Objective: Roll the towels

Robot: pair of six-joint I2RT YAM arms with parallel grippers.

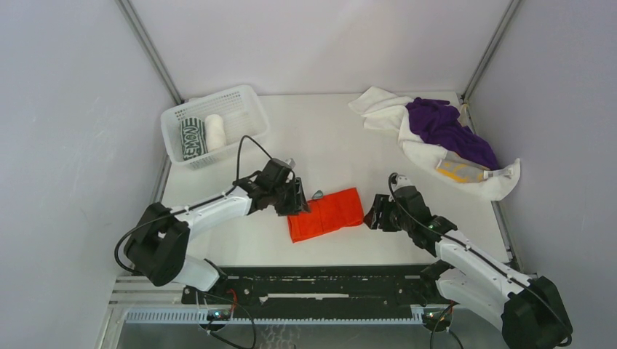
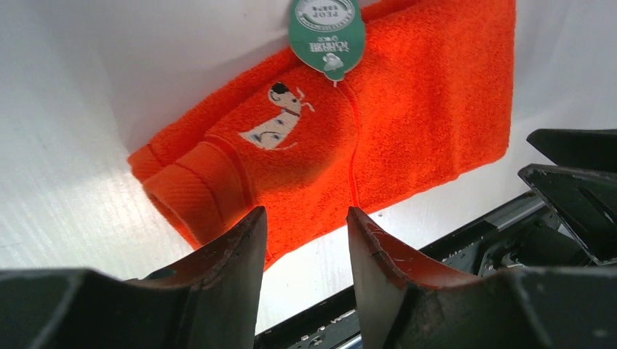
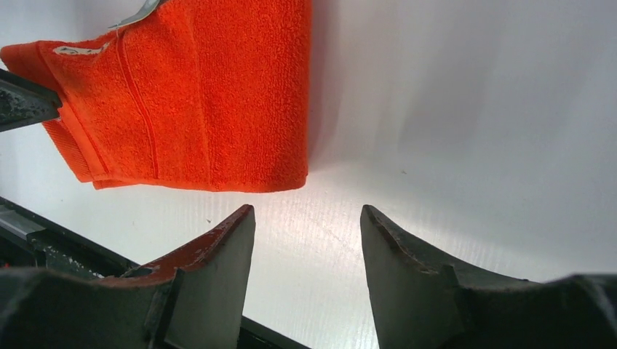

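Observation:
A folded red towel [image 1: 327, 215] lies flat on the white table, its left end showing loose layered edges [image 2: 196, 182] in the left wrist view. A small dog is stitched on it, and a green tag [image 2: 327, 36] sticks out at its far side. Above the towel's left end hovers my left gripper, its fingers apart and empty. My right gripper is open, just off the towel's right end, with bare table between its fingers. In the right wrist view that end is a smooth fold [image 3: 287, 138].
At the back left, a white basket [image 1: 251, 109] holds a striped rolled towel [image 1: 193, 138] and a white one [image 1: 215, 132]. White cloth [image 1: 422, 153] and a purple towel [image 1: 444, 131] lie heaped at the back right. Bare table [image 1: 320, 138] spreads behind the red towel.

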